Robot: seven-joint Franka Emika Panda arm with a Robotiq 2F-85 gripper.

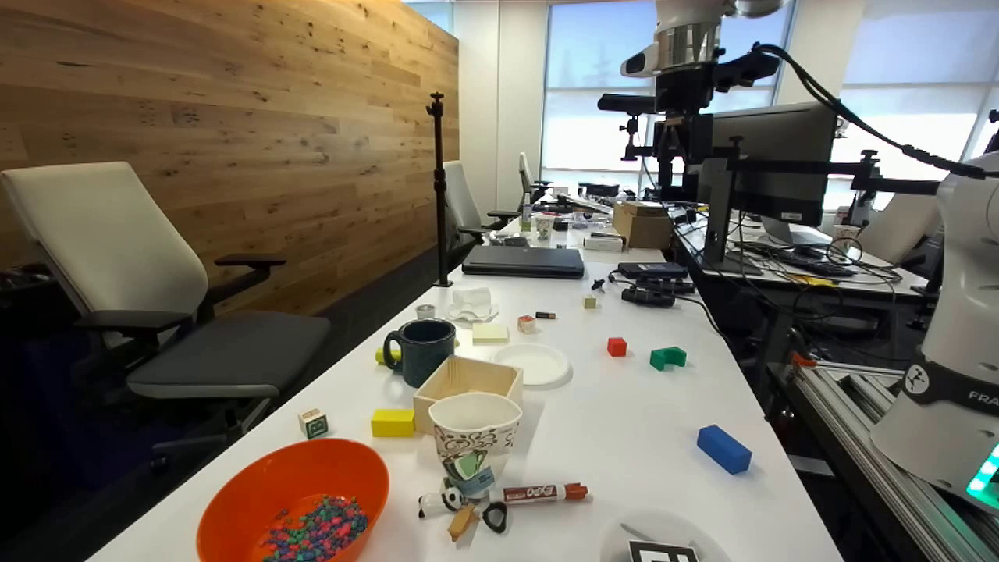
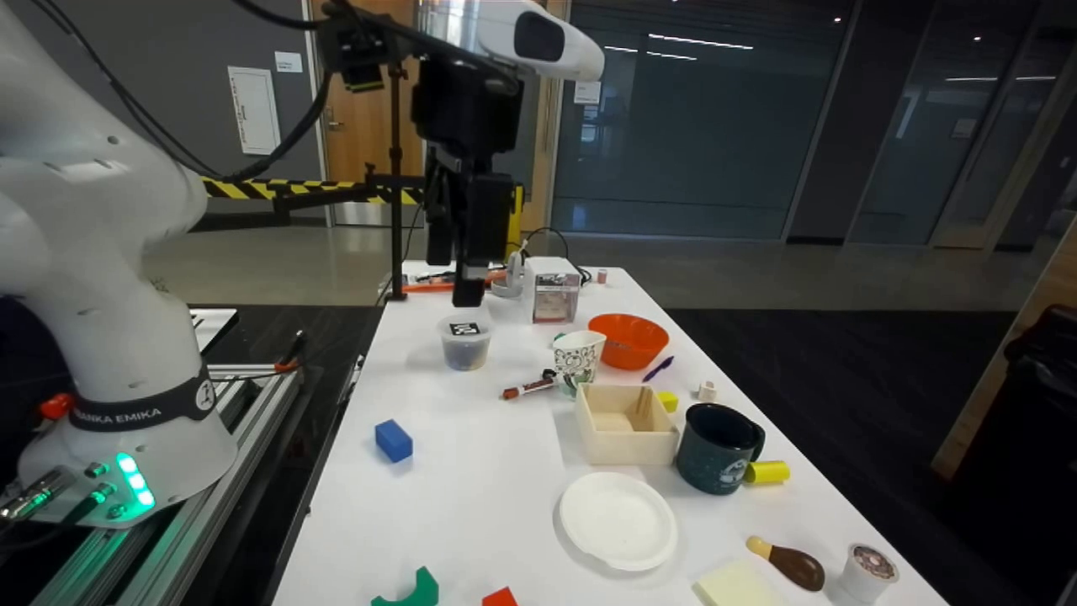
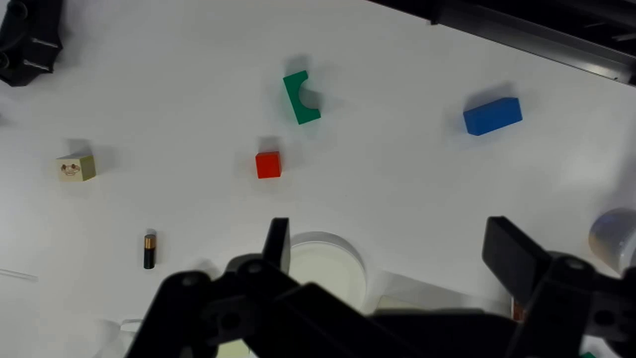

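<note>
High above the table, my gripper stands open, its two dark fingers wide apart and nothing between them. On the white table below lie a blue block (image 3: 493, 116), a green arch-shaped block (image 3: 301, 98) and a small red cube (image 3: 268, 164). A white plate (image 2: 618, 520) lies flat beside a pale wooden box (image 2: 628, 449). Beside the box are a dark mug (image 2: 714, 444) and a patterned paper cup (image 2: 578, 355). An orange bowl (image 1: 292, 468) holds many small colourful pieces. A red-capped marker (image 1: 543, 492) rests near the cup.
Yellow blocks (image 1: 392, 422) lie by the box and mug. A lidded clear tub (image 2: 465, 345) stands near the gripper's side of the table. Black devices (image 1: 648, 297) with cables and a closed laptop (image 1: 522, 262) occupy the far end. Around the blue block the tabletop is clear.
</note>
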